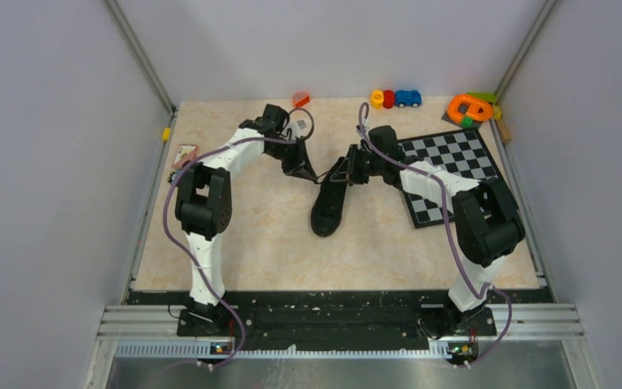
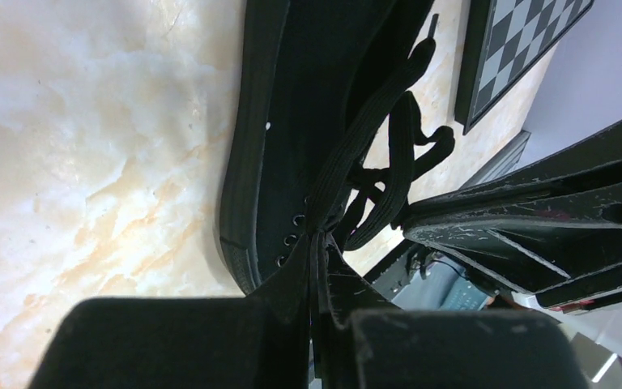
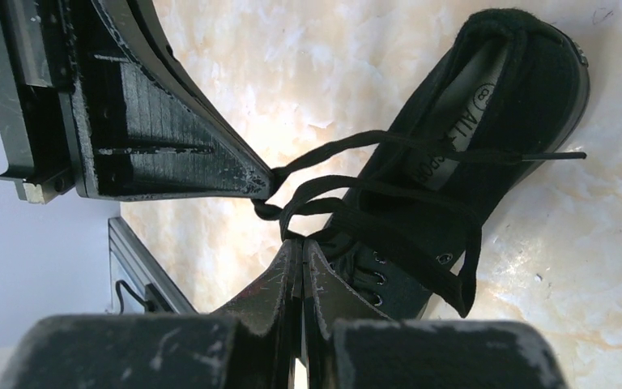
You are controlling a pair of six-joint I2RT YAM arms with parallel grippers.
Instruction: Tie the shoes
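Observation:
One black shoe point(image 1: 326, 215) lies on the table, its toe toward the front in the top view. My left gripper is shut on a black lace; from its tip the lace runs across the shoe opening to a loose tipped end in the right wrist view. Close by, beside the shoe's eyelets, my right gripper is shut, with a loop of lace point(image 3: 421, 247) gathered at its fingertips. The two grippers' tips are a small distance apart. How the laces cross between them is partly hidden.
A black-and-white checkered board point(image 1: 453, 166) lies at the right, under the right arm. Toys such as a blue car point(image 1: 407, 98) and an orange ring point(image 1: 470, 108) line the back edge. The table's front middle is clear.

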